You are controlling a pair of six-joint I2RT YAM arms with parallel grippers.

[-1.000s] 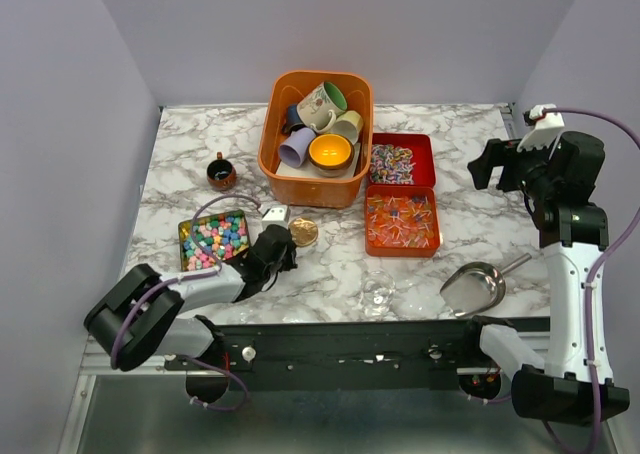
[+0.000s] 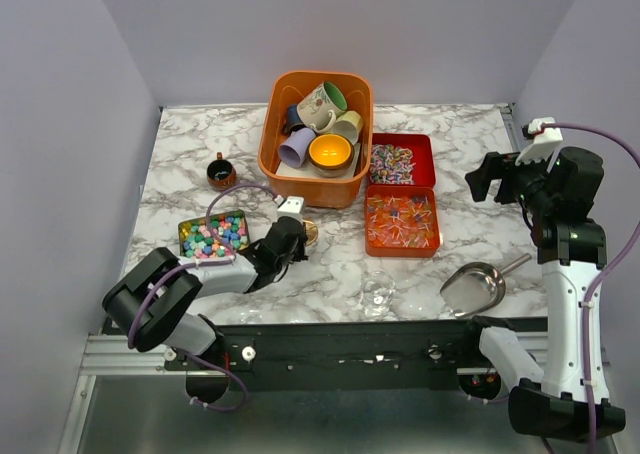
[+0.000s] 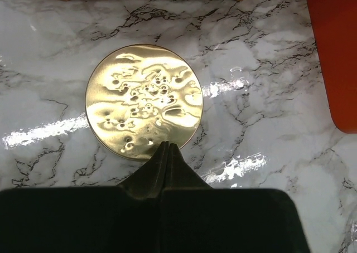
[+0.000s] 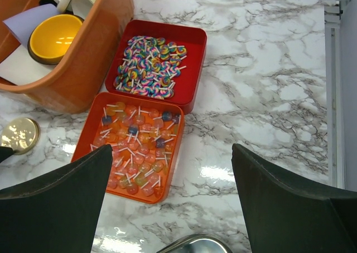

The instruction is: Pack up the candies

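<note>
A gold round lid (image 3: pixel 144 100) lies flat on the marble table, in front of the orange bin. My left gripper is shut with nothing between its fingers; its tips overlap the lid's near rim in the left wrist view. From above, the left arm covers part of the lid (image 2: pixel 311 233). My right gripper stands open and empty, off to the right over the table. Candies fill three trays: clear orange lollipops in an orange tray (image 2: pixel 437 236), swirl lollipops in a red tray (image 2: pixel 424 154), and colored balls in a dark tray (image 2: pixel 182 236). A clear jar (image 2: pixel 377 292) is near the front edge.
The orange bin (image 2: pixel 268 154) at the back holds several cups and a yellow bowl (image 2: pixel 330 151). A dark mug (image 2: pixel 221 172) stands at left, and a metal scoop (image 2: pixel 474 289) lies at front right. Open marble remains right of the trays.
The left arm has moved slightly right toward the lid. From above, the lid now sits closer to the left gripper.
</note>
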